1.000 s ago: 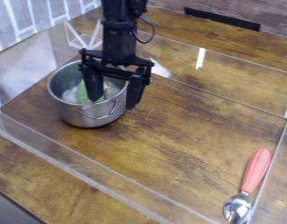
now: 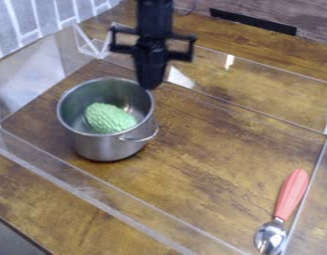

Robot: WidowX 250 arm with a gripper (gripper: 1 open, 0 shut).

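A steel pot (image 2: 120, 144) stands on the wooden table at the left, with a pale green bumpy object (image 2: 109, 117) lying inside it. My dark gripper (image 2: 149, 78) hangs blurred above the back right of the pot, shut, with nothing visible held in it.
An ice cream scoop with a pink handle (image 2: 290, 196) lies at the right. Clear panels edge the wooden surface (image 2: 213, 169); its middle is free.
My gripper has risen up and back out of the pot, uncovering the green object inside.
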